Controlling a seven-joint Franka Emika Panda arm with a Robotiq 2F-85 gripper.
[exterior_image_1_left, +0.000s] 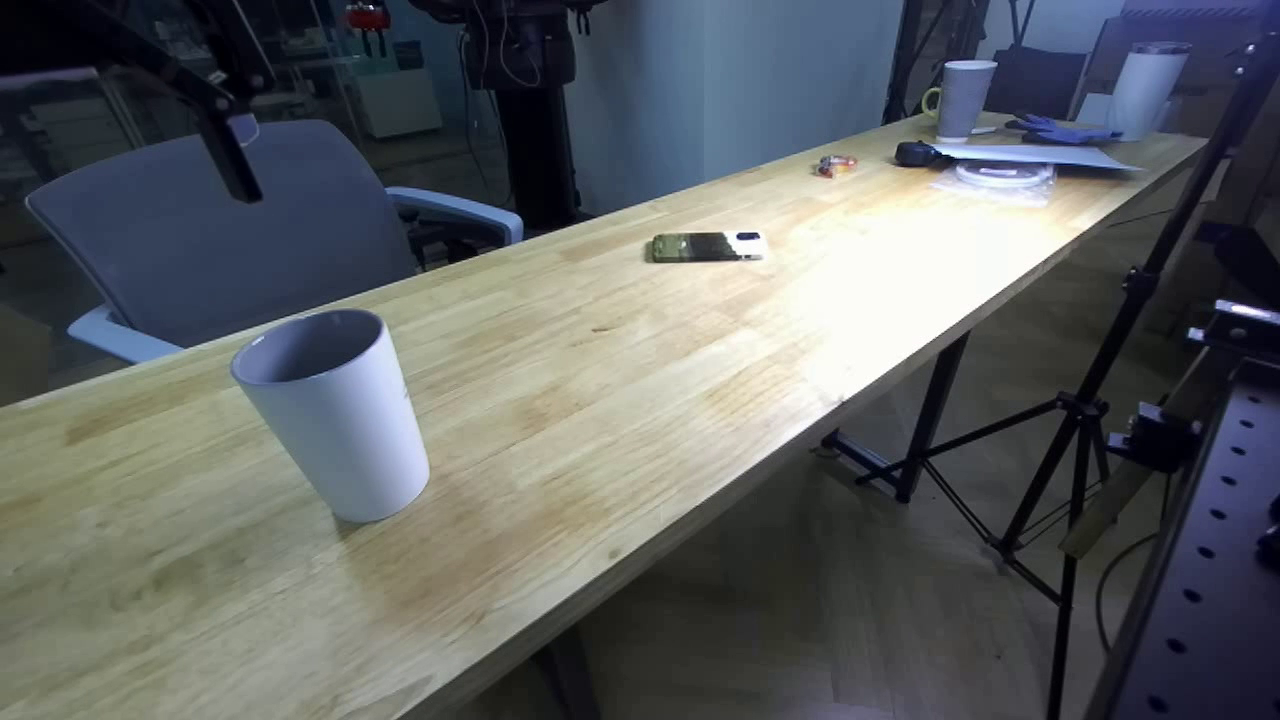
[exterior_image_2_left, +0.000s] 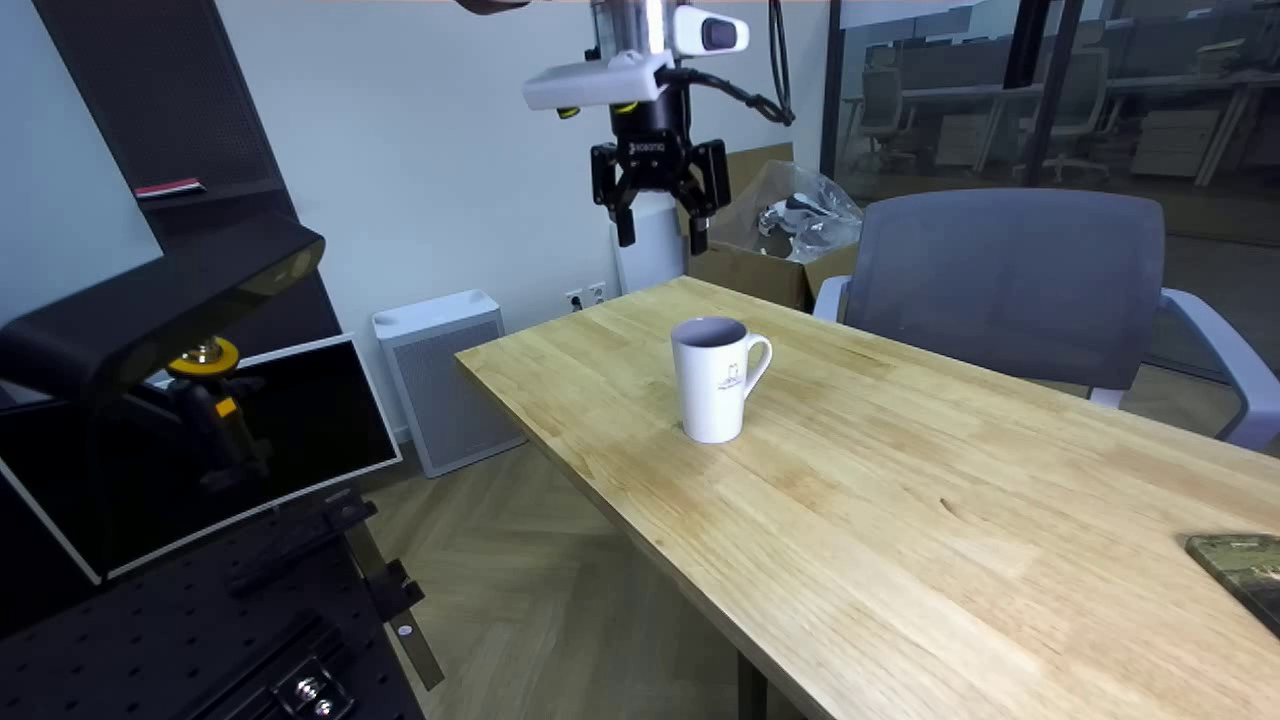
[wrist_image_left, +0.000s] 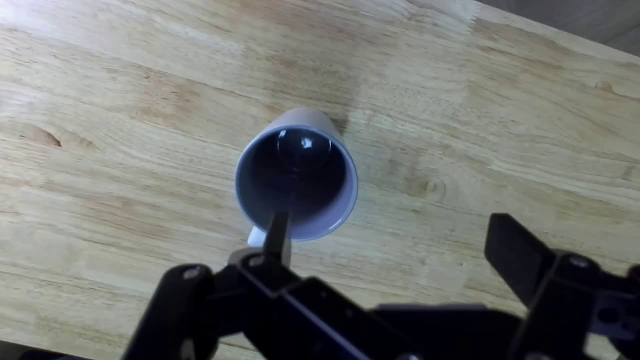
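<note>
A white mug (exterior_image_2_left: 711, 384) with a grey inside stands upright on the wooden table, its handle towards the chair side. Above and apart from it hangs my gripper (exterior_image_2_left: 661, 236), fingers spread and nothing between them. Looking down in the wrist view, the mug (wrist_image_left: 300, 234) shows its dark open mouth, and one fingertip (wrist_image_left: 277, 237) overlaps the near rim and handle in the picture. The other finger (wrist_image_left: 517, 258) is well off to the right over bare wood. In exterior view 1 the mug (exterior_image_1_left: 348, 432) is at the near left, with one finger (exterior_image_1_left: 230, 150) showing above it.
A phone (exterior_image_1_left: 708, 247) lies midway along the table (exterior_image_1_left: 624, 360). Farther off are a small orange packet (exterior_image_1_left: 836, 166), a grey cup (exterior_image_1_left: 963, 102), a white tumbler (exterior_image_1_left: 1148, 90) and blue gloves (exterior_image_1_left: 1062, 128). A chair (exterior_image_2_left: 1014, 288) stands against one long edge. Bare wood surrounds the mug.
</note>
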